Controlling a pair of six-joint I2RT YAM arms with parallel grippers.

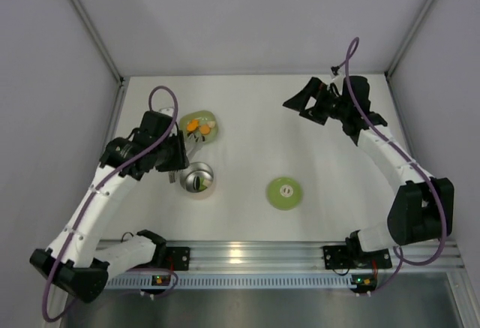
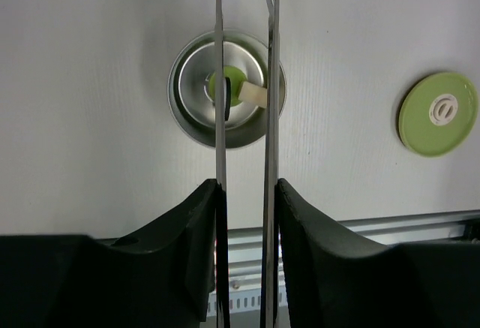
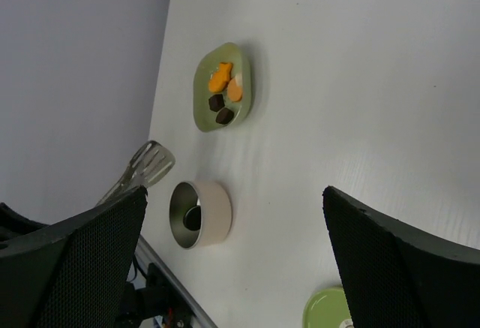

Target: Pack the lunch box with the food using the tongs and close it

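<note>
My left gripper is shut on metal tongs (image 2: 271, 155), whose two long arms run upward out of the left wrist view. In the top view the tongs' heads (image 1: 195, 142) hang by the near edge of the green lunch box (image 1: 213, 132). Orange and dark food pieces (image 3: 218, 77) lie in that box. Below the tongs stands the round pot (image 2: 178, 109), holding a green slice (image 2: 237, 82), a pale block (image 2: 253, 94) and something dark. Nothing shows between the tongs' heads in the right wrist view. My right gripper is open and empty, over the table's right side.
A round green lid (image 1: 284, 193) lies flat right of the pot, clear of both arms. The table's middle (image 1: 247, 133) is bare. A metal rail (image 1: 255, 251) runs along the near edge, and walls stand at both sides.
</note>
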